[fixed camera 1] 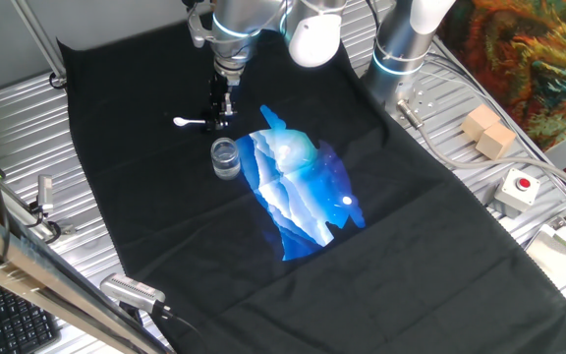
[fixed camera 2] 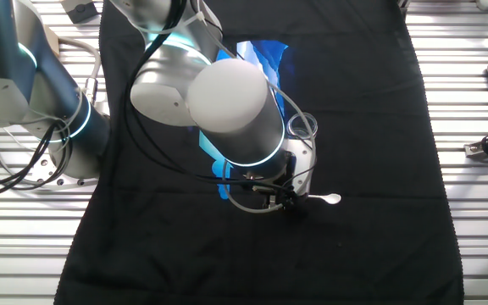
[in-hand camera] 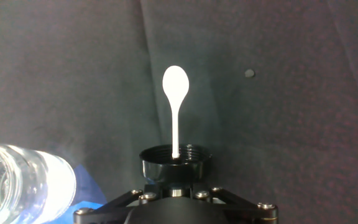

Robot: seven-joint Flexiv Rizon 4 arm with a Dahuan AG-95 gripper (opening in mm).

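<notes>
A black round lid (in-hand camera: 153, 168) with a threaded inner wall is at the tips of my gripper. My fingers are drawn close together and look shut on the lid's back side, though the contact itself is partly hidden. From inside the lid a white spoon (in-hand camera: 176, 87) sticks straight out, bowl away from me. Exterior view 1 has the spoon (fixed camera 1: 190, 122) pointing sideways, left of the gripper (fixed camera 1: 221, 120). A clear open glass jar (fixed camera 1: 226, 159) stands just in front of the gripper, apart from it; the wrist view catches this jar (in-hand camera: 27, 183) at lower left.
A blue-and-white printed sheet (fixed camera 1: 298, 187) lies beside the jar. Black cloth (fixed camera 1: 362, 295) covers the table, with wide free room around. Two wooden blocks (fixed camera 1: 487, 133) and a red-button box (fixed camera 1: 516, 190) sit off the cloth to the right.
</notes>
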